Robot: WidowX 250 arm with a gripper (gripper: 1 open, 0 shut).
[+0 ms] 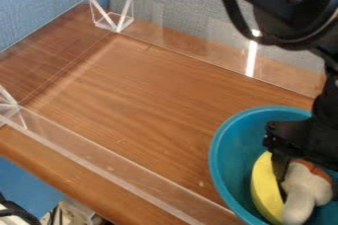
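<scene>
A blue bowl [231,145] sits at the lower right on the wooden surface. Inside it lie a yellow banana-like object [266,190] and a white-and-brown plush toy [302,191], side by side. My black gripper [284,155] reaches down into the bowl from the upper right, its fingertips at the upper end of the two objects. Its fingertips are partly hidden and dark, so I cannot tell whether it is open or holds either object.
The wooden surface [132,101] left of the bowl is clear. Clear acrylic walls run along its back and front edges, with white brackets [111,17] at the back left corner.
</scene>
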